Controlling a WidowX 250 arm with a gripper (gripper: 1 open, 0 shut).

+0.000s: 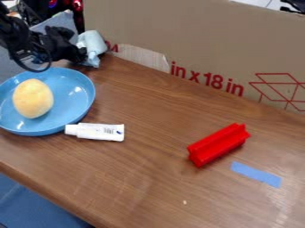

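A blue plate (71,93) holds a yellow round object (32,98) at the left of the wooden table. A white tube (94,131) lies by the plate's lower right. A red ribbed block (218,144) lies at right of center, with a strip of blue tape (256,175) below and right of it. The dark robot gripper is at the top left, above and behind the plate, partly out of frame and blending with dark clutter; its fingers are hard to make out.
A cardboard box (202,36) walls off the back of the table. A pale cloth (93,43) is bunched at back left. The middle and front of the table are mostly clear.
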